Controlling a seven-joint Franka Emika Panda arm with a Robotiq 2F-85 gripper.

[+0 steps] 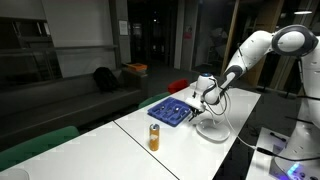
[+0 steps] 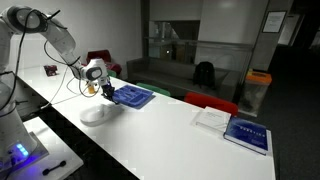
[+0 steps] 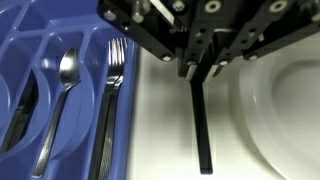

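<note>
In the wrist view my gripper is shut on the end of a dark, slim handle (image 3: 202, 130), probably a piece of cutlery; the rest of it is hidden by the fingers. The handle points away from the fingers, over the white table between the tray and a plate. The blue cutlery tray (image 3: 122, 120) lies on the left, with a spoon (image 3: 68, 68) and a fork (image 3: 116, 60) in its slots. The white plate (image 3: 255, 120) is on the right. From outside, the gripper (image 1: 196, 107) is low between the tray (image 1: 172, 112) and the plate (image 1: 212, 129).
An orange can-like object (image 1: 154, 137) stands on the table, left of the plate in the first exterior view. A blue box (image 2: 248, 136) and a white one (image 2: 212, 120) lie at the table's far end. Much of the white tabletop is free.
</note>
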